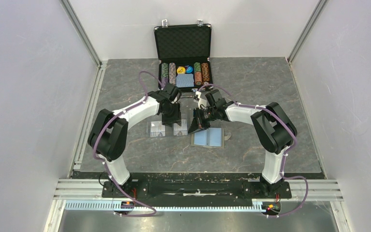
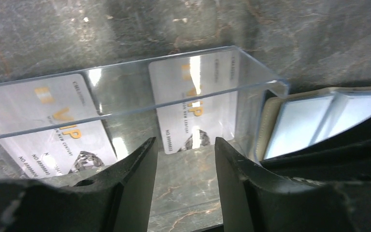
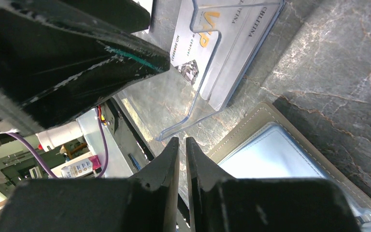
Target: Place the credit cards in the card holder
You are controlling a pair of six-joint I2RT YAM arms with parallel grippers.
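Two white VIP cards lie in a clear tray on the table, a left card (image 2: pixel 53 145) and a right card (image 2: pixel 174 121). My left gripper is open above the tray, nothing between its fingers. My right gripper is shut, its tips beside the tray's right end and the card holder (image 3: pixel 265 157), an open tan-edged wallet with pale blue sleeves, seen also right of the tray in the top view (image 1: pixel 215 137). I cannot make out anything between the right gripper's fingertips.
An open case of poker chips (image 1: pixel 183 79) stands at the back. Both arms meet closely over the middle. The table's outer left and right areas are clear.
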